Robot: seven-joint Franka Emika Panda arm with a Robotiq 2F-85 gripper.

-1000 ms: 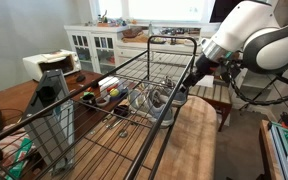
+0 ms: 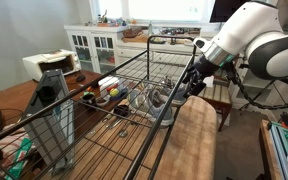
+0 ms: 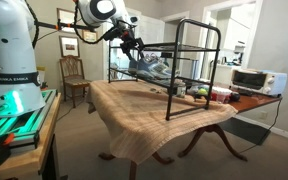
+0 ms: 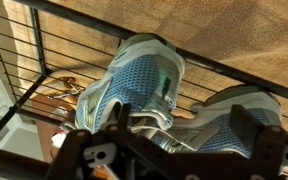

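Observation:
A pair of blue-and-grey shoes lies on the wire rack (image 2: pixel 114 152). In the wrist view, the left shoe (image 4: pixel 144 82) shows most of its blue mesh and its opening, while my fingers partly cover the right shoe (image 4: pixel 224 132). My gripper is open, its fingers wide apart above the pair; the left finger overlaps the left shoe's opening in the picture, and whether they touch I cannot tell. From the side, the gripper (image 3: pixel 135 47) is at the rack's top level, above the shoes (image 3: pixel 154 70).
Black rack rails and posts (image 3: pixel 170 85) surround the shoes. Below is a wooden table with a brown cloth (image 3: pixel 134 115). Small items and a grey upright device (image 2: pixel 54 105) stand farther left. A toaster oven (image 3: pixel 262 82) is at the back.
The arm has shifted slightly, with the gripper staying at the near side of the rack. The shoes and rack show no visible movement.

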